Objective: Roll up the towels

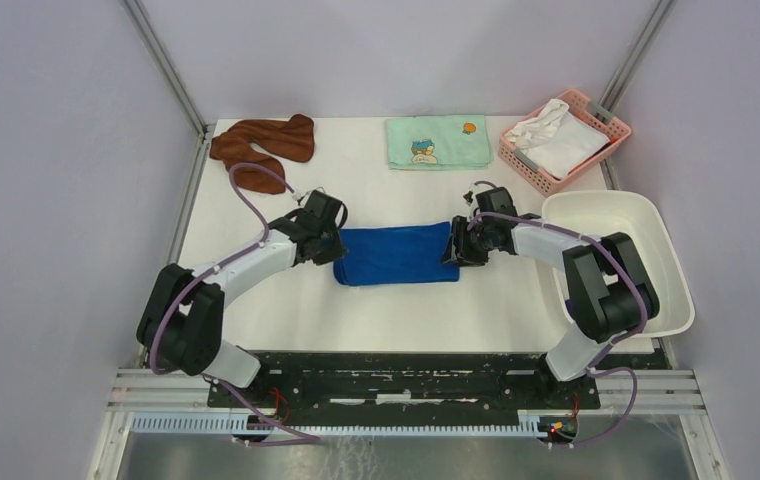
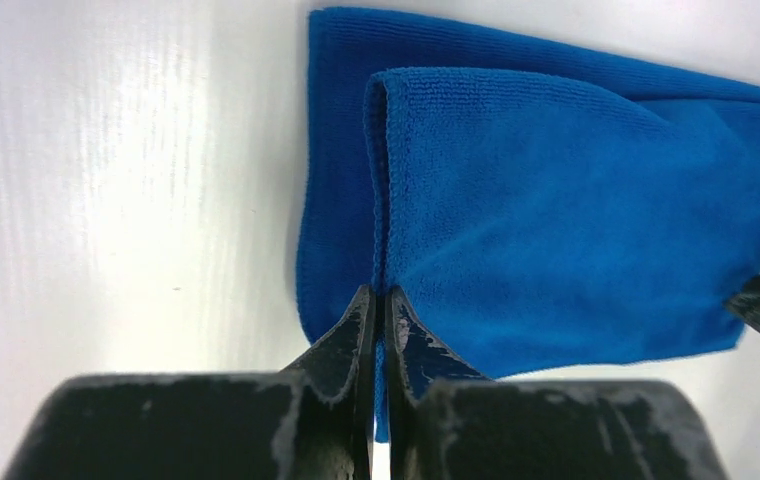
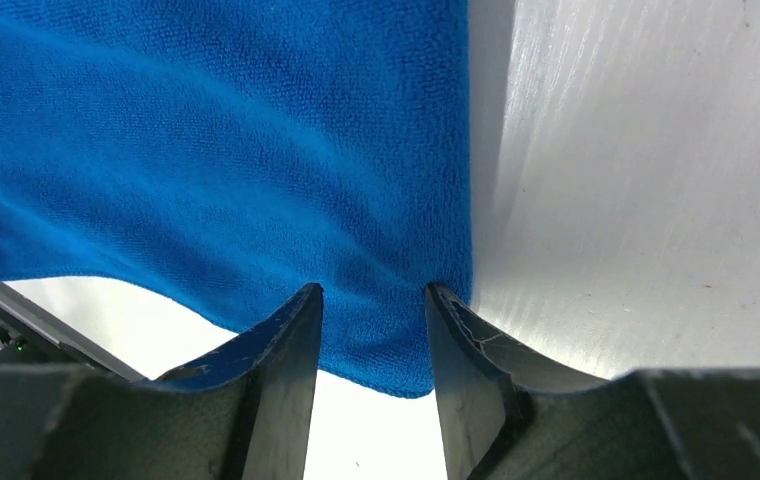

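Observation:
A folded blue towel (image 1: 396,254) lies lengthwise across the middle of the table. At its left end my left gripper is shut on the edge of the upper layer, and the lower layer shows a little farther left. My right gripper stands open over the towel's right end; its fingers are apart, with towel cloth visible below and between them. Whether those fingertips touch the cloth, I cannot tell. A brown cloth (image 1: 266,145) is crumpled at the back left, and a green towel (image 1: 439,142) is spread flat at the back.
At the back right is a pink basket (image 1: 619,133) holding white cloths (image 1: 561,140). A large white tub (image 1: 668,245) stands at the right, under and beside the right arm. The table in front of the blue towel is clear.

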